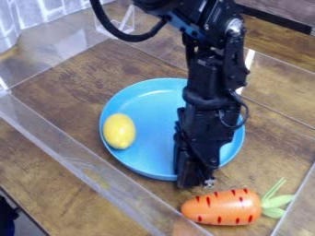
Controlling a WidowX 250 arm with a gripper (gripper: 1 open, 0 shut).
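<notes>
The black gripper (197,173) reaches down over the right part of a blue plate (147,97), its fingertips low at the plate's near right edge; it looks shut, with nothing seen between the fingers, though the arm hides part of this. A yellow egg-shaped object (120,131) rests on the left side of the plate. An orange toy carrot (224,207) with dark red marks and pale green leaves lies on the table just in front of the plate, close to the fingertips.
A wooden table (62,83) surrounds the plate, with free room at the left. A clear plastic strip or edge (50,138) runs diagonally along the lower left.
</notes>
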